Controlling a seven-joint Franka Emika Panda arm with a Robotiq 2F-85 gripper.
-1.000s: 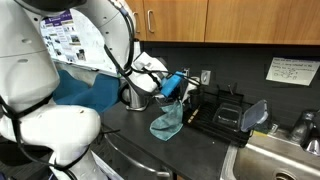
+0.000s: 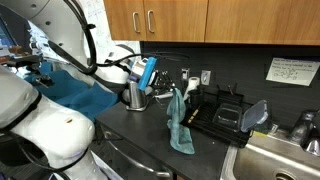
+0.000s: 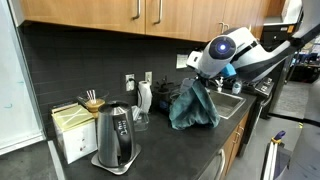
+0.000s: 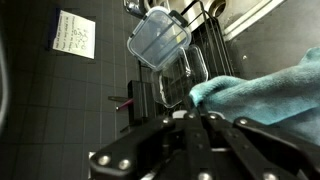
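A teal cloth hangs from my gripper above the dark countertop, its upper end gathered to a point. My gripper is shut on the cloth. From the other side, the cloth spreads downward below the arm, its lower part close to or on the counter; contact there is hard to tell. In the wrist view, a pinched corner of the cloth runs from the gripper towards the right. The fingertips are mostly covered by the cloth and the gripper body.
A black dish rack stands right of the cloth, with a clear container at its sink end. Beyond it lies the sink. A kettle and a white box stand at the other end. The front counter is fairly clear.
My arm has risen, lifting the cloth's gathered end. The cloth, earlier low and bunched on the counter, now hangs longer and a little farther right in exterior view 1.
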